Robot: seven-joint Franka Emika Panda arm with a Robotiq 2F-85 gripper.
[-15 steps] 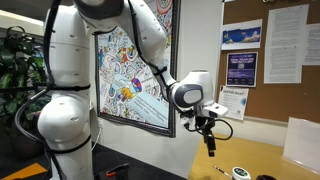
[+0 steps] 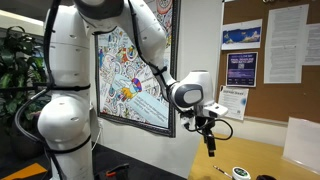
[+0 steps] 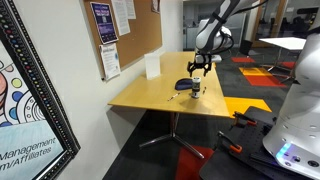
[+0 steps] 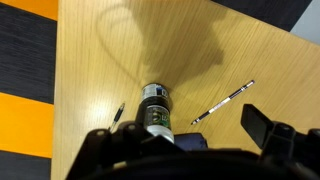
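My gripper hangs above the wooden table, its dark fingers wide apart at the lower part of the wrist view. Between and beyond them, a dark bottle-like container with pale bands stands on the table, apart from the fingers. To its right lies a slim black-and-white pen; a shorter dark pen lies on the left. A dark blue item shows partly behind the gripper. From the second exterior view, the container stands near the table's front edge, the blue item beside it.
Bare tabletop stretches toward the wall. A white upright panel stands at the back, under a pinboard. Orange and dark floor strips lie beyond the table's edge.
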